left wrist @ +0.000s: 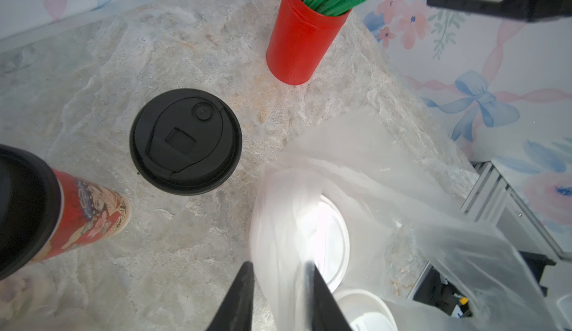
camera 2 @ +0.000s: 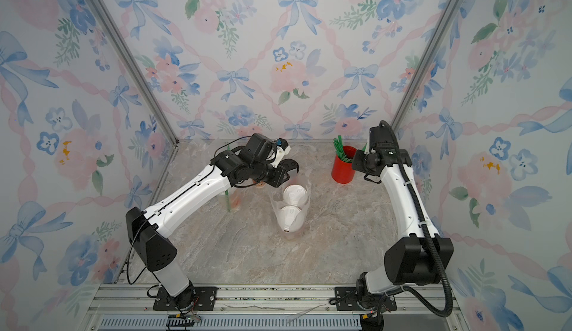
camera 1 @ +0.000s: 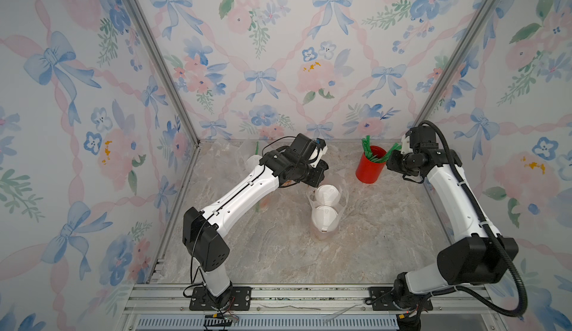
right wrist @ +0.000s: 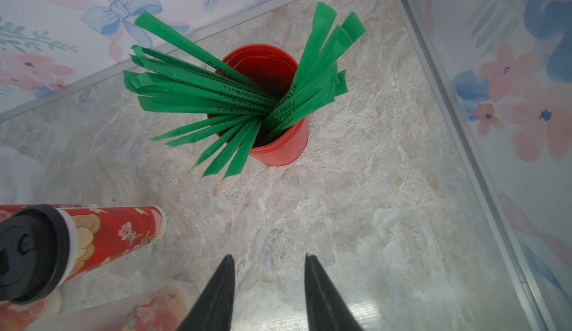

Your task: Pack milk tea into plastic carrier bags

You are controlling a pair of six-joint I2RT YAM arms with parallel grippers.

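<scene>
A clear plastic carrier bag (camera 1: pixel 340 216) stands mid-table, holding two white-lidded cups (camera 1: pixel 326 196), one nearer the front than the other. My left gripper is open above the bag's left side, with translucent film showing between and behind its fingers; whether they touch it I cannot tell. My right gripper is also open, with bare table below the gap between its fingers, near the red holder (right wrist: pixel 284 151) of green wrapped straws (right wrist: pixel 202 90). Beside the bag, a black-lidded cup (left wrist: pixel 186 141) stands upright. Another black-lidded red cup (left wrist: pixel 89 207) is further left.
At the left, partly behind the left arm, plastic film and a green straw (camera 2: pixel 227 201) show. The back wall (camera 1: pixel 286 63) borders the table. The table's front right (camera 1: pixel 387 229) is clear.
</scene>
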